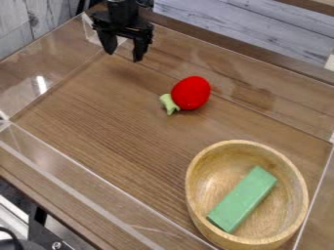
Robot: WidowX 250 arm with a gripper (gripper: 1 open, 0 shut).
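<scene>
My black gripper (123, 41) hangs at the top, left of centre, over the far part of the wooden table, its two fingers apart with nothing seen between them. A red rounded object (192, 92) lies right of centre, a small light green piece (170, 103) beside its left side. A wooden bowl (208, 194) at the lower right holds a green block (241, 198).
The wooden table (98, 146) is clear across the middle and left. A pale, partly hidden patch or item sits behind the gripper near the back left edge. Cables show at the lower left corner.
</scene>
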